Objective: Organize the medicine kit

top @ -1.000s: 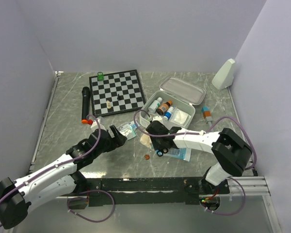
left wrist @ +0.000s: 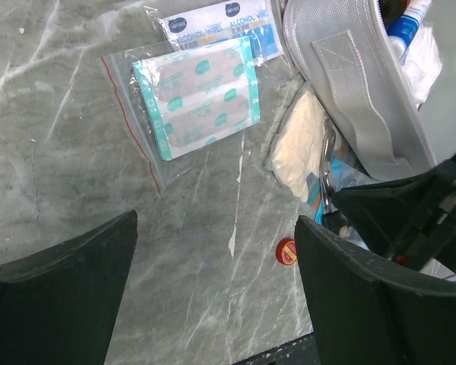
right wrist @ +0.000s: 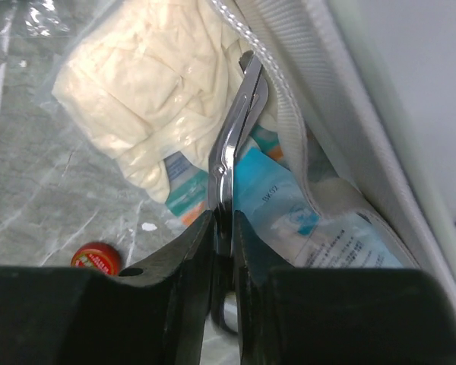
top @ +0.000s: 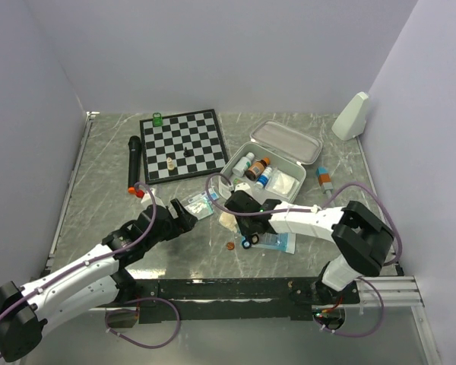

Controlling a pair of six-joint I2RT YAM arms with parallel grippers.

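The open grey medicine kit [top: 283, 190] holds bottles [top: 257, 169] and a white packet [top: 282, 184]. Outside, along its near side, lie a bag of cream gloves [right wrist: 137, 84], steel scissors [right wrist: 228, 137], a blue packet [right wrist: 311, 236] and a red cap [right wrist: 95, 255]. My right gripper is down at the scissors, fingertips close around their middle; how far shut is unclear. My left gripper [top: 184, 213] stands open over the bagged pads [left wrist: 195, 95] and alcohol wipes [left wrist: 220, 26].
A chessboard [top: 182, 144], black microphone [top: 134, 163], orange-and-blue item [top: 324, 179] and white stand [top: 350, 116] surround the work area. The near-left table is clear.
My right gripper has shifted slightly left and toward the near edge, with small movement of the scissors' handles. The left arm stays nearly still.
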